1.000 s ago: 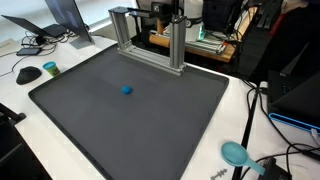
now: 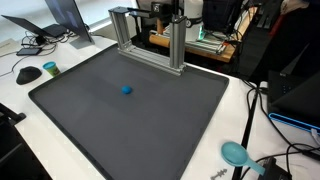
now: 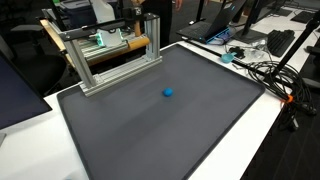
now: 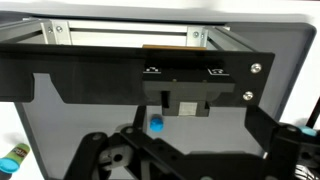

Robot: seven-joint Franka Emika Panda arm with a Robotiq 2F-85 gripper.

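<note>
A small blue object (image 2: 126, 90) lies alone on the dark grey mat (image 2: 130, 125); exterior view 2 shows the same blue object (image 3: 168, 92) right of the mat's middle. In the wrist view, my gripper stands open, its dark fingers spread left and right, nothing held between them. The blue object (image 4: 156, 123) appears on the mat in the gap, left of centre and apart from both fingers. A black crossbar (image 4: 100, 85) with a silver block (image 4: 184, 105) cuts across this view. Neither exterior view shows the gripper clearly.
A silver-legged frame (image 2: 150, 55) stands at the mat's far edge. The green-blue cup (image 2: 51, 69) and a black item (image 2: 29, 75) are to the left, off the mat. A teal round-ended item (image 2: 236, 155) lies at the near right. Most of the mat is bare.
</note>
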